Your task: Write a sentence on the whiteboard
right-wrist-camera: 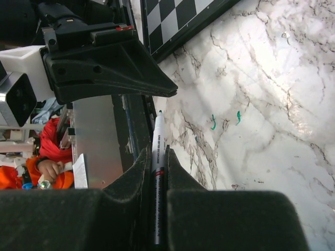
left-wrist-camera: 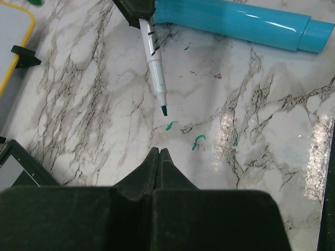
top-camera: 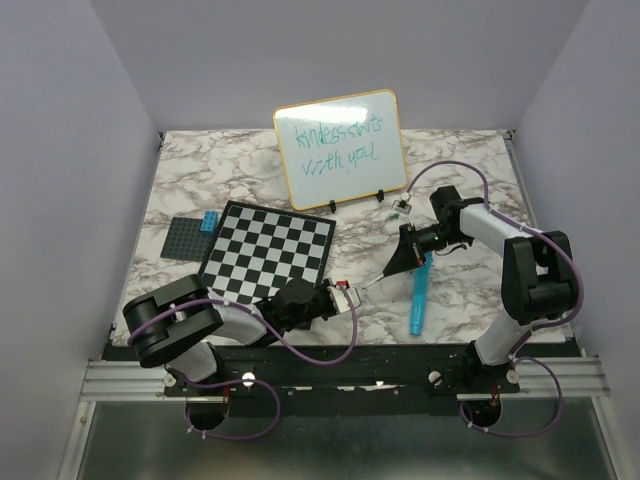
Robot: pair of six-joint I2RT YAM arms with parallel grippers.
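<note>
The whiteboard (top-camera: pixel 339 148) stands at the back with two lines of green handwriting, the lower reading "with you". My right gripper (top-camera: pixel 396 268) is shut on a white marker, held low over the marble table; its dark green tip (left-wrist-camera: pixel 164 110) shows uncapped in the left wrist view. My left gripper is shut, with nothing seen between its fingers, a short way from the marker's tip. In the right wrist view its fingertips lie just beyond and above that tip.
A checkered board (top-camera: pixel 263 257) lies left of centre, a dark pad (top-camera: pixel 186 239) with a small blue item (top-camera: pixel 209 221) beside it. A blue tube (top-camera: pixel 418 300) lies under the right arm. Small green marks (left-wrist-camera: pixel 199 141) are on the table near the grippers.
</note>
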